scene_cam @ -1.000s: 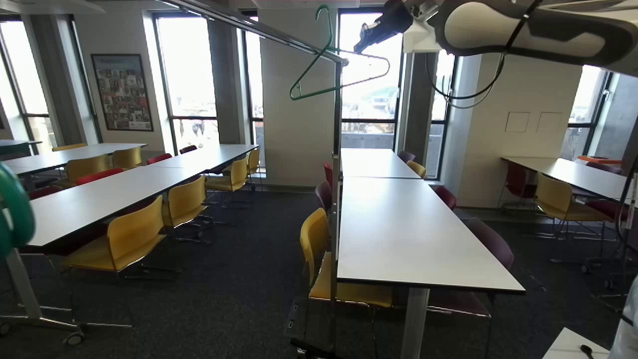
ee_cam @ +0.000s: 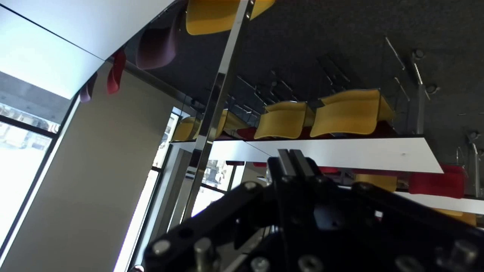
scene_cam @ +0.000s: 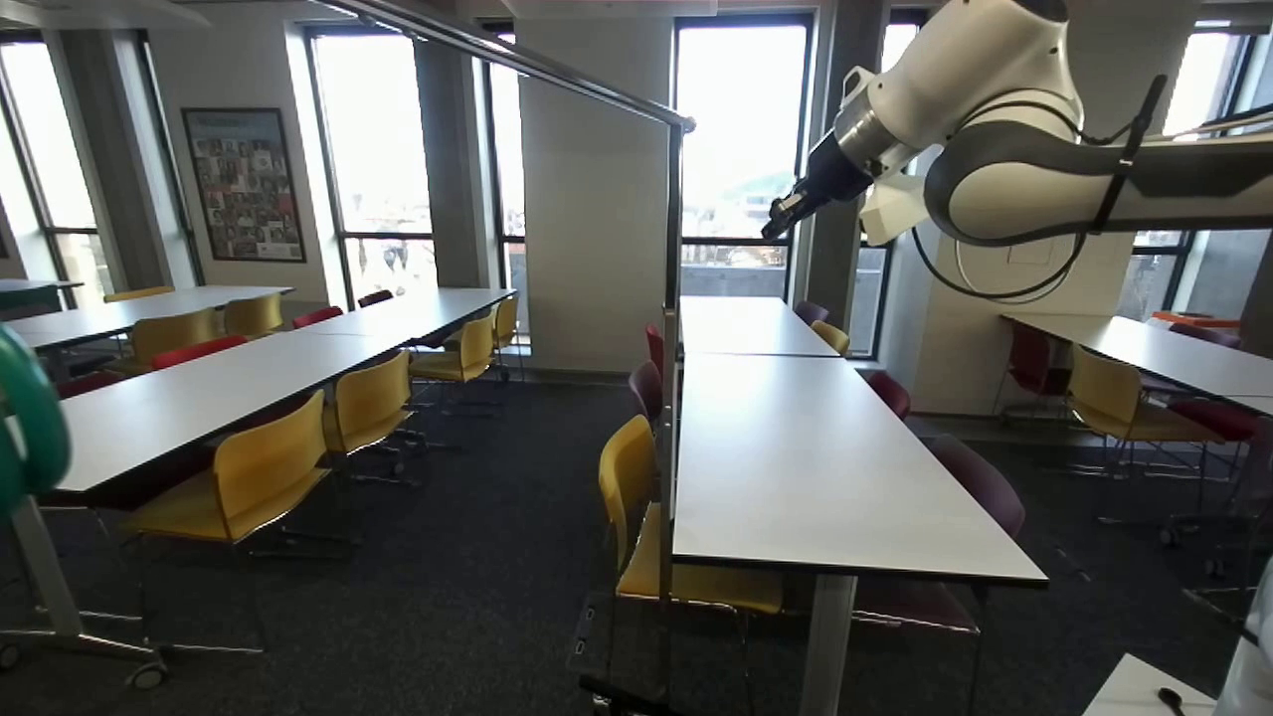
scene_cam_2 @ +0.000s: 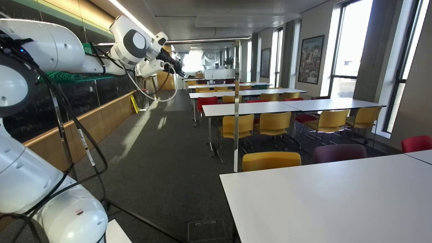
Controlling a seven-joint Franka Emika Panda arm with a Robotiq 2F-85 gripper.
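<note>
My gripper (scene_cam: 776, 220) is high in the air, right of the metal rail's end in exterior view 1. In exterior view 2 the gripper (scene_cam_2: 183, 74) points toward the upright from the left. The wrist view shows the two fingers (ee_cam: 286, 163) side by side and shut, with nothing visible between them. No green hanger appears at the gripper in any current view. The clothes rack's rail (scene_cam: 537, 70) is bare where it shows, and its upright (ee_cam: 217, 97) crosses the wrist view diagonally.
Several green hangers (scene_cam_2: 69, 77) are clustered behind the arm in exterior view 2. White tables (scene_cam: 823, 442) and yellow chairs (scene_cam: 269, 465) stand below and behind the rack. Cables (scene_cam: 1032, 292) droop from the arm. Open air surrounds the gripper.
One second ago a green hanger was at my gripper's fingertips, near the rail's end. Now it is out of sight, and the gripper has moved down and right in exterior view 1.
</note>
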